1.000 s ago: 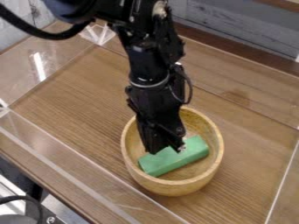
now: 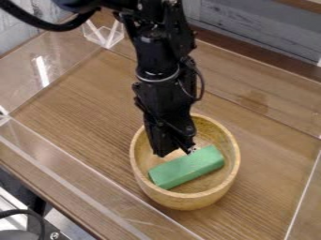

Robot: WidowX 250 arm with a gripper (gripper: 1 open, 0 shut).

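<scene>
A tan oval bowl (image 2: 181, 197) rests on the wooden table, holding a green rectangular block (image 2: 186, 168) that lies at a slant toward its front right. The black robot gripper (image 2: 168, 145) points down over the back part of the bowl, just behind and left of the block. Its lower end is shut, with nothing seen between its fingers.
The wooden table (image 2: 69, 112) is clear to the left and right of the bowl. A raised wall (image 2: 269, 37) runs along the back. Clear plastic pieces stand at the left edges, and a black cable lies at the lower left.
The gripper has risen slightly and shifted a little within the area over the bowl's back part. The bowl and block look unmoved.
</scene>
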